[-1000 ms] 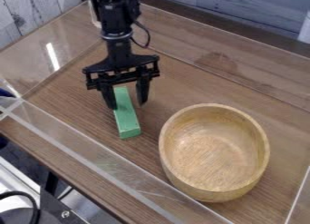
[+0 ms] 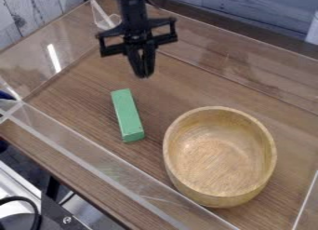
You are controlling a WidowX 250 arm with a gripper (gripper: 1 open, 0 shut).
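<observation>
The black gripper (image 2: 137,49) hangs at the top centre, above and behind a green block (image 2: 126,115), apart from it. I cannot tell how far its fingers are open; I see nothing held. The green block lies on the wooden surface, long side running front to back. To its right is a round wooden bowl (image 2: 218,155), empty.
The wooden surface (image 2: 74,103) is clear left of the block and behind the bowl. A white object (image 2: 107,12) stands at the back right, partly out of view. A black cable (image 2: 18,208) lies at the front left corner.
The gripper has moved up and back, away from the green block, which it was over a second ago. The block and bowl stay in place.
</observation>
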